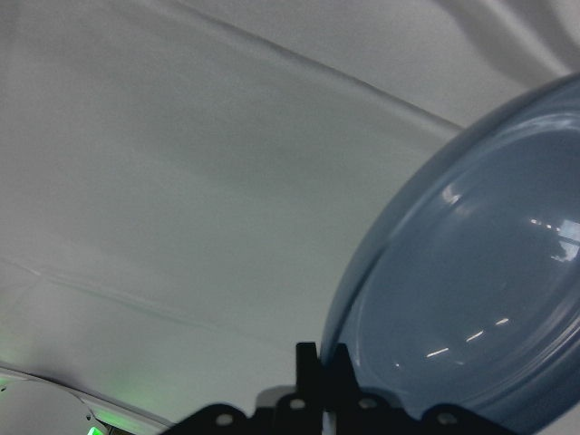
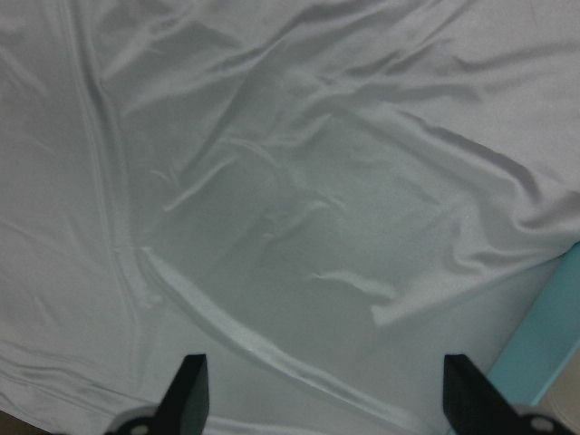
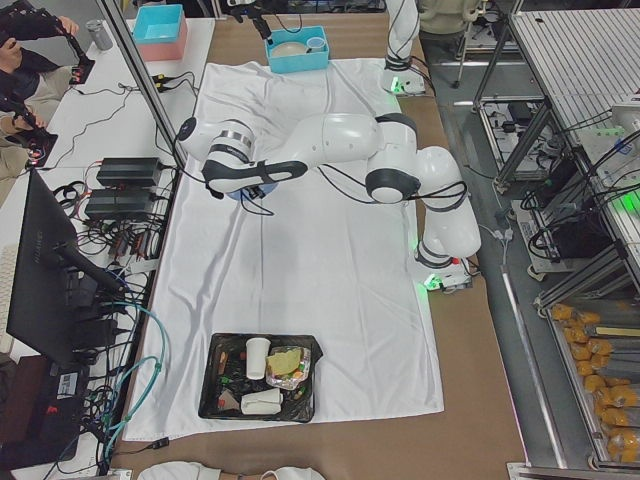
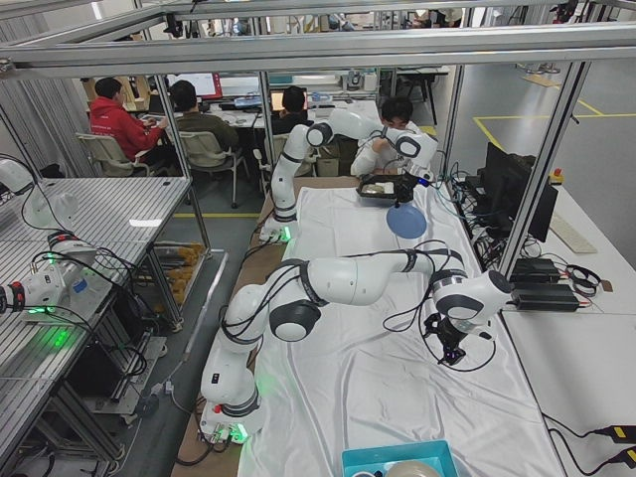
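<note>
My left gripper is shut on the rim of a round blue plate [image 1: 471,263], which fills the right of the left wrist view. In the camera right view this plate [image 4: 406,222] hangs or rests below the far arm's gripper; from the camera left view it is mostly hidden behind that arm. My right gripper stands open over bare wrinkled white cloth, with the edge of a teal bin [image 2: 535,335] to its right.
A black tray [image 3: 225,410] with cups and food packs sits at one end of the cloth. The teal bin [image 3: 298,62], holding dishes, is at the other end. The cloth's middle is free. Monitors and cables line one side.
</note>
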